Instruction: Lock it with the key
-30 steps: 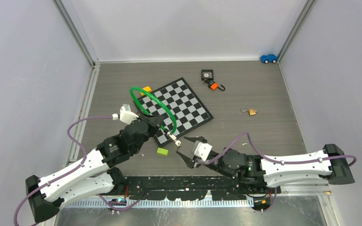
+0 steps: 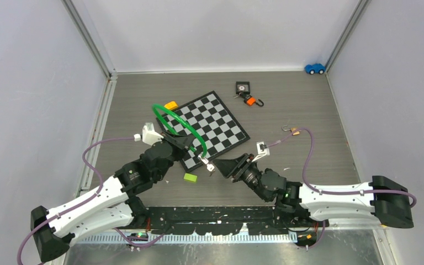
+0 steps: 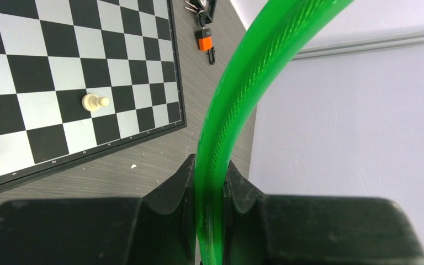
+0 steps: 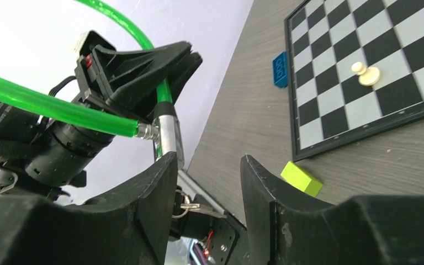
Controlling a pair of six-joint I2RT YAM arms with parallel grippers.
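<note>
A green cable lock (image 2: 179, 117) hangs in a loop from my left gripper, which is shut on it over the chessboard's lower left. Its metal lock body (image 4: 169, 136) hangs below that gripper, with metal pieces, apparently a key (image 4: 199, 208), beneath it, partly behind my right fingers. My right gripper stands part open just to the right of the lock, nothing visible held between its fingertips.
The chessboard (image 2: 221, 127) bears a pawn (image 3: 94, 102); green (image 2: 190, 177) and yellow (image 2: 170, 105) blocks lie beside it. Black-orange padlocks (image 2: 250, 100), a brass padlock (image 2: 295, 131) and a blue car (image 2: 314, 68) lie rightward. Bare table surrounds them.
My right gripper has turned and moved back, down and to the right over the last second. The left arm and cable lock are nearly unchanged.
</note>
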